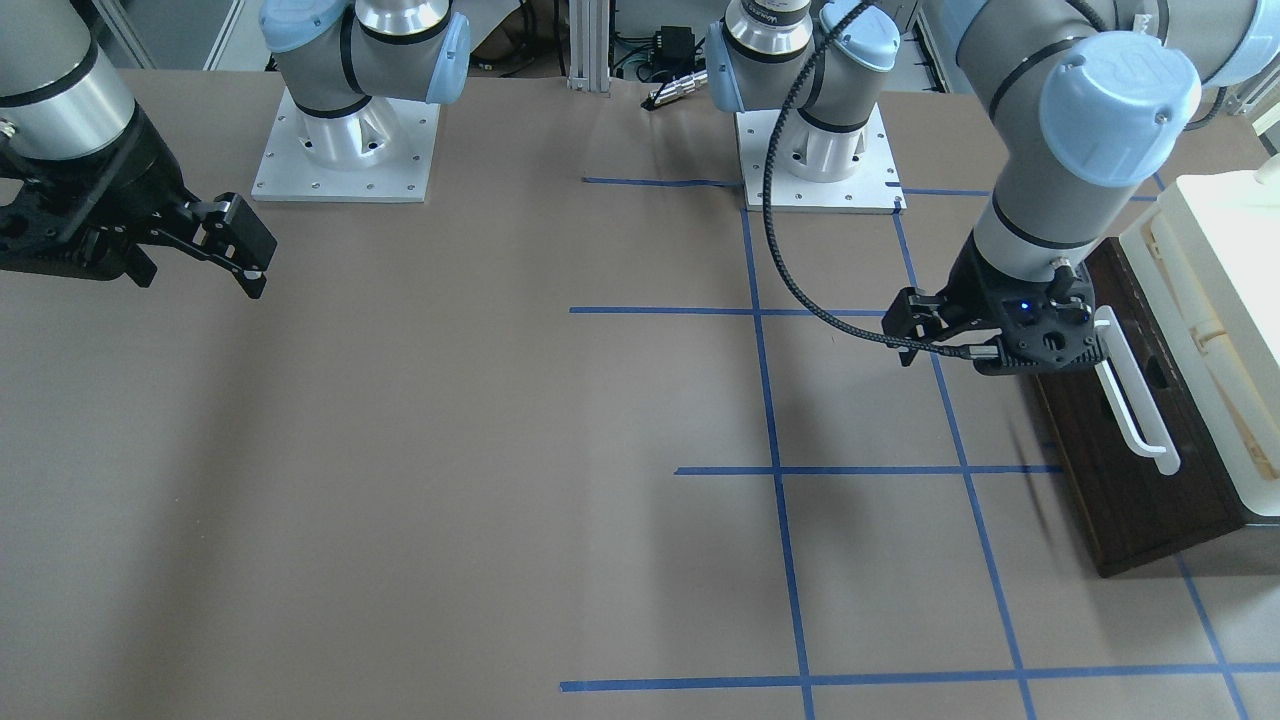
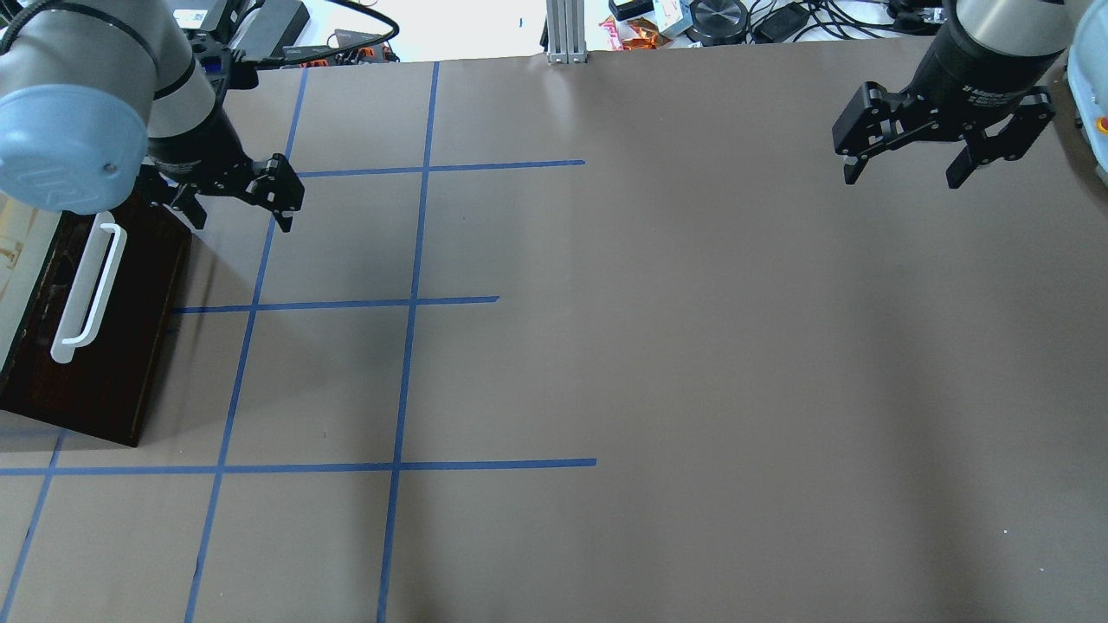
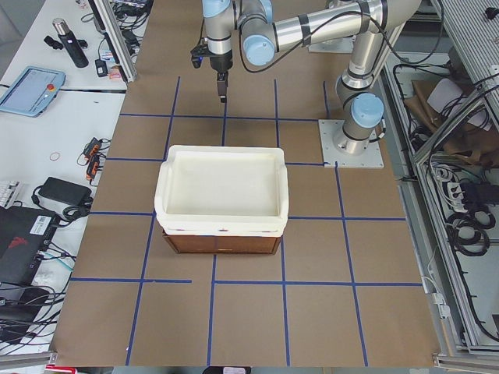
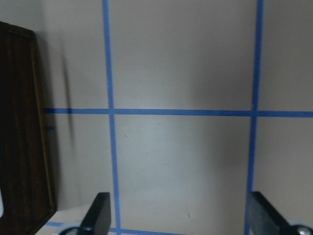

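Observation:
My gripper [image 2: 232,204] hangs over the gridded floor beside a dark wooden box [image 1: 1080,456], above and near the white handle [image 1: 1128,396] on its side face. In the left wrist view the fingertips [image 4: 98,215] are wide apart with nothing between them, and the box's dark side [image 4: 22,127] fills the left edge. A white tray-like top [image 3: 221,191] sits on the wooden box.
A second arm's black gripper [image 2: 940,135] is at the far side, apart from mine. The floor [image 2: 675,332] between the two is clear. Cables and devices lie off the edges.

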